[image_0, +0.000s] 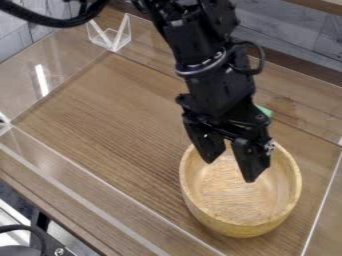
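Note:
My black arm comes down from the top middle to the gripper (230, 152), which hangs over the back part of a round beige bowl (241, 210) at the lower right. The gripper's fingers are spread open, and nothing shows between them. A small green object (265, 112) is partly hidden behind the arm at the right.
The wooden table (100, 130) is clear on the left and middle. A small clear plastic stand (112, 32) stands at the back left. Black cables (24, 233) lie at the lower left corner, and a ledge runs along the back right.

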